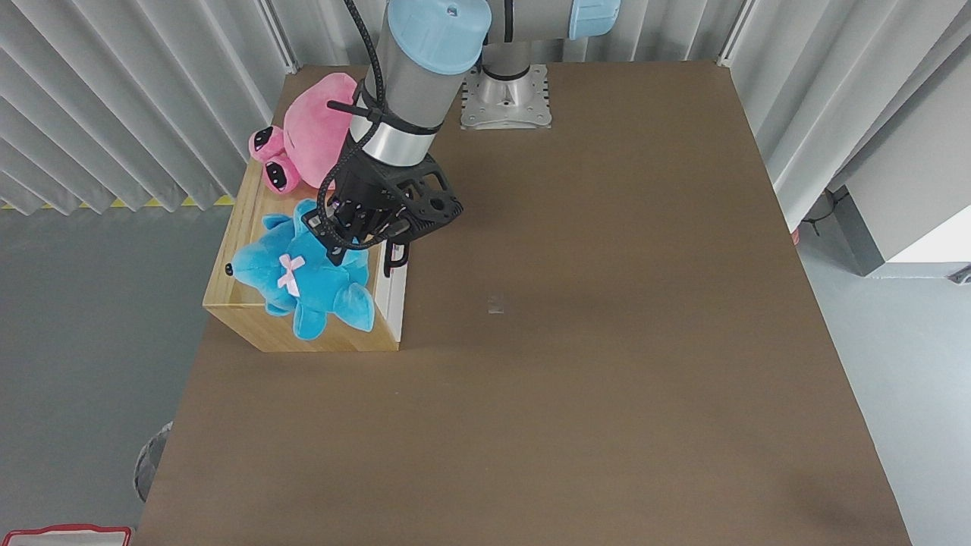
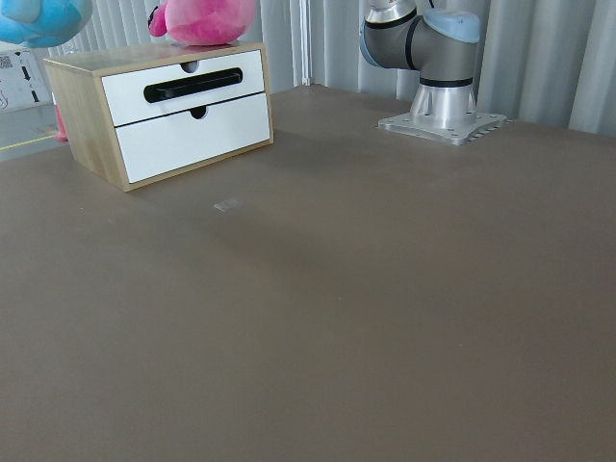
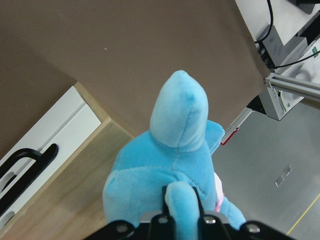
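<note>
My gripper is shut on a blue plush toy [image 1: 310, 282] with a pink bow, gripping a soft part of it in the wrist view. From the front, the toy hangs over the near end of the wooden two-drawer cabinet [image 1: 243, 318], just beneath the black gripper body; in the left view only its lower part shows at the top edge, above the cabinet. A pink plush toy [image 2: 210, 17] lies on the far part of the cabinet's top. The white drawer fronts [image 2: 192, 135] with a black handle [image 2: 192, 85] face the open table.
The brown table [image 1: 592, 382] is bare across its middle, right and near part. The arm's base [image 2: 443, 117] stands at the back. Floor lies beyond the table's left edge, with curtains behind.
</note>
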